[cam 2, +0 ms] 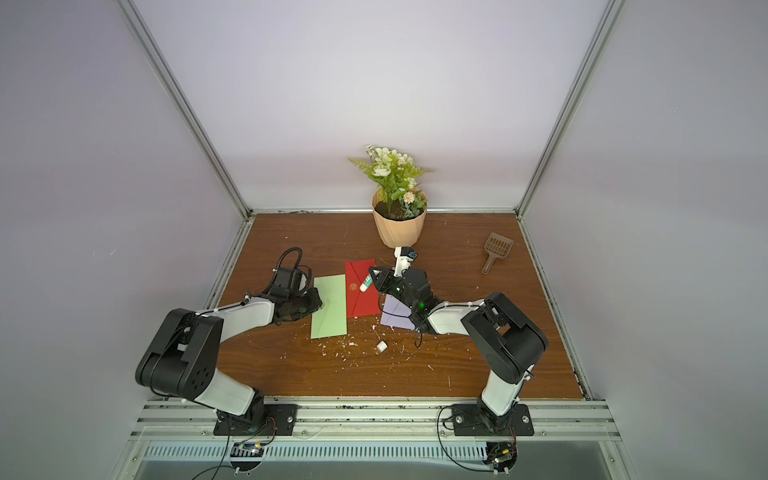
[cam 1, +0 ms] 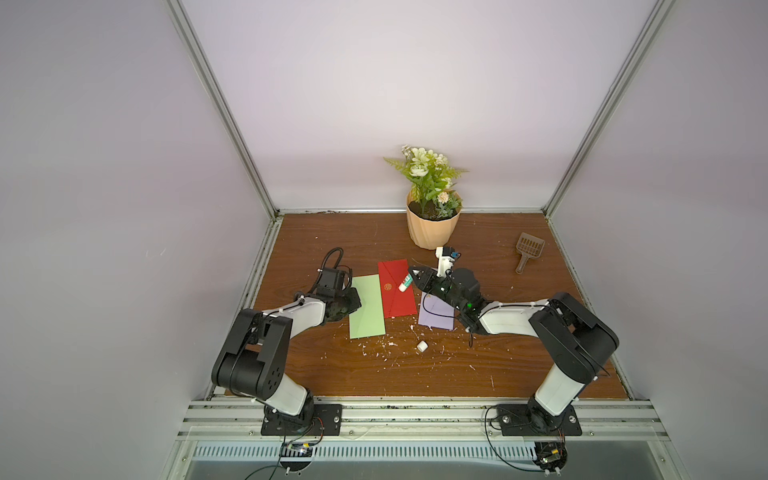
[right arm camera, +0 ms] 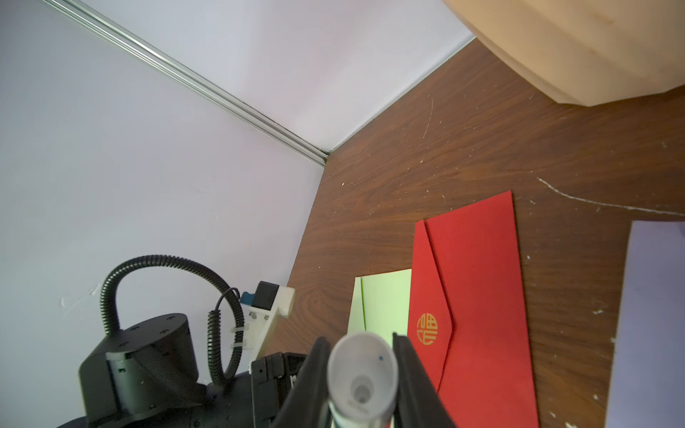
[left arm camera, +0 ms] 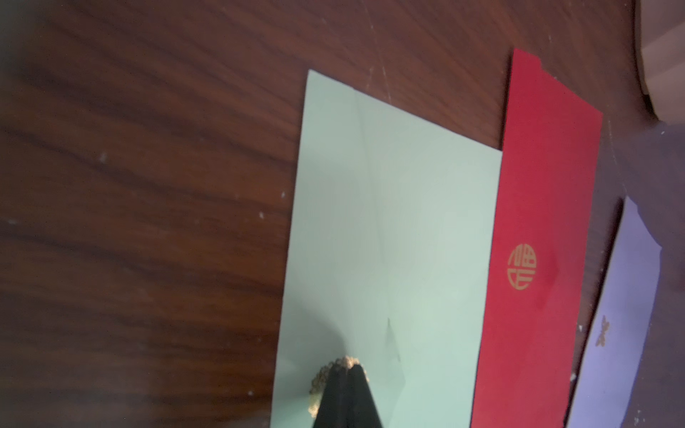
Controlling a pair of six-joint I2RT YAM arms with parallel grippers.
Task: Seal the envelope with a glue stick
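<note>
A green envelope lies at centre-left, beside a red envelope and a lilac one. My left gripper is shut, its tips on or just over the gold decoration of the green envelope's flap, which appears folded down. My right gripper is shut on the glue stick, a white and teal tube held tilted above the red envelope; in the right wrist view its end hides what lies below. A small white cap lies on the table in front of the envelopes.
A potted plant stands at the back centre behind the envelopes. A slotted scoop lies at the back right. White scraps are scattered at the front of the table. The back left of the table is mostly clear.
</note>
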